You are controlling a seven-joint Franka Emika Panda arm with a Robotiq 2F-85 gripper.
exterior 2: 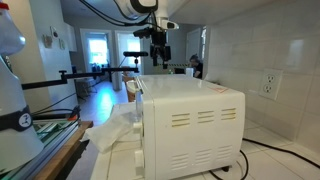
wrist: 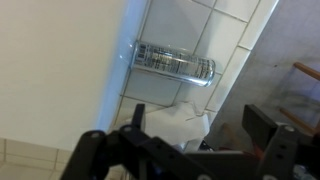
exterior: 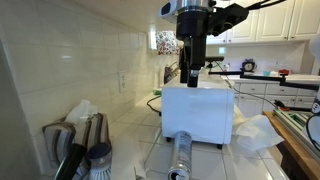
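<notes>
My gripper (exterior: pixel 189 74) hangs in the air above the white box-shaped appliance (exterior: pixel 196 116), pointing down with nothing between its fingers. It also shows above the appliance (exterior 2: pixel 195 125) in exterior view 2. In the wrist view, the open gripper has its dark fingers set wide apart. A shiny, silver can (exterior: pixel 181 157) lies on the tiled counter in front of the appliance; the wrist view shows the can with one end at the appliance's edge. White crumpled paper or cloth (exterior: pixel 257 133) rests to the right of the appliance, apart from the gripper.
Against the left wall stand a striped holder (exterior: pixel 62 138), a dark-handled object (exterior: pixel 70 163) and a round brush (exterior: pixel 100 158). A dark cable (exterior 2: pixel 278 150) runs behind the appliance. An upper cabinet overhangs the counter. Some tiles in front are bare.
</notes>
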